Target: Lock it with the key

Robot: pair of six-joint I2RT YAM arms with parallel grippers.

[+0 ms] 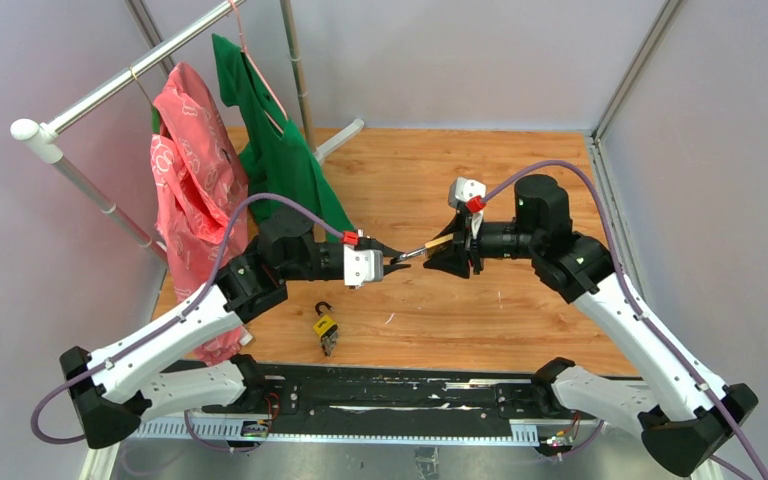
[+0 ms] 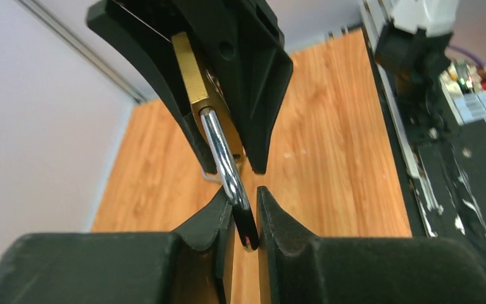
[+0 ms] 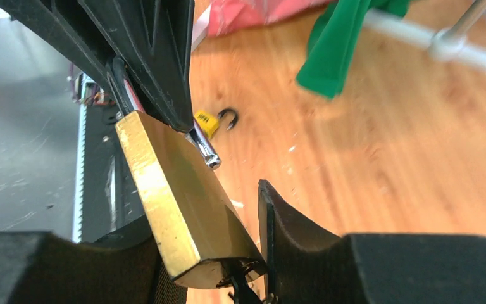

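In midair at the centre, my right gripper [image 1: 438, 250] is shut on a brass padlock [image 3: 164, 190], whose silver shackle [image 2: 221, 152] points toward my left gripper [image 1: 393, 262]. In the left wrist view the shackle's end lies at my left fingertips, which are close together; whether they grip it is unclear. In the right wrist view the left fingers [image 3: 158, 76] reach over the padlock around the shackle. No key is clearly visible in either gripper.
A yellow padlock [image 1: 325, 326] with keys lies at the front centre-left. A rack with pink [image 1: 195, 200] and green [image 1: 285, 170] garments stands at left. The right floor area is clear but for another brass padlock beneath my right arm.
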